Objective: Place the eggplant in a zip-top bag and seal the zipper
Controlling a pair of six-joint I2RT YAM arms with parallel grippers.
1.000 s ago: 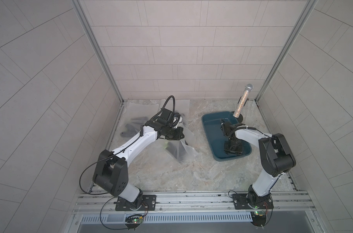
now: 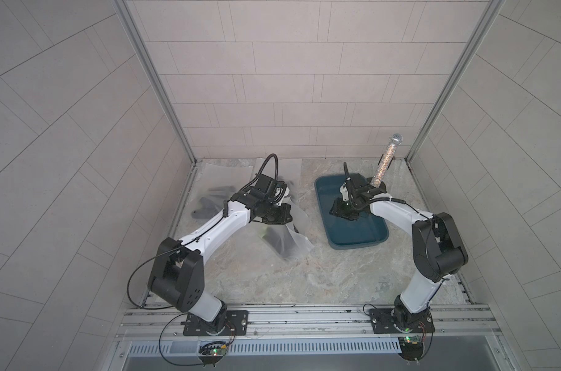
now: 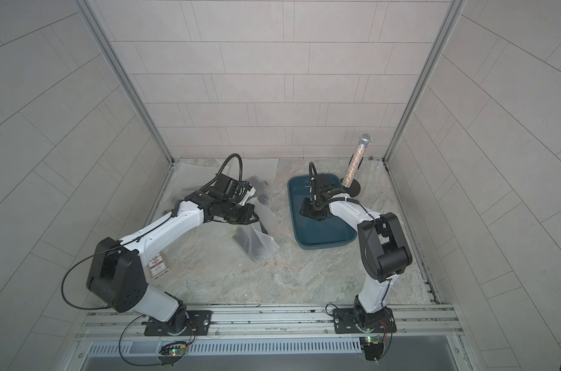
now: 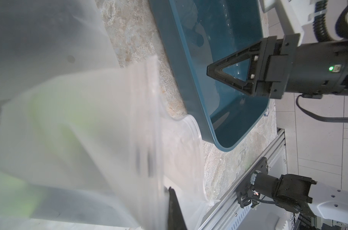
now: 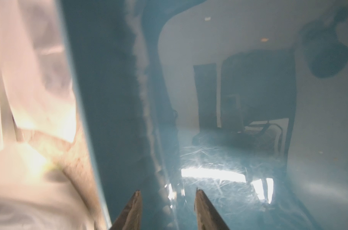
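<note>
A frosted zip top bag (image 2: 286, 240) hangs tilted from my left gripper (image 2: 288, 214), which is shut; in the left wrist view its dark finger (image 4: 174, 210) is against the zipper edge of the bag (image 4: 145, 115). The bag's mouth gapes toward the tray. Pale green patches show blurred through the film. No bare eggplant is visible, and I cannot tell whether it is one of the blurred shapes behind plastic. My right gripper is open and empty, over the left part of the blue tray (image 5: 235, 95).
Other frosted bags with dark contents (image 2: 212, 201) lie at the back left. The tray (image 2: 352, 244) looks empty. Behind it stands a glittery tube on a dark base (image 2: 385, 162). A small box (image 3: 157, 266) lies near the left arm. The front middle of the table is clear.
The right gripper has moved left and away from the front across the tray. The tray has shifted slightly left and back. The left arm and its bag have hardly moved.
</note>
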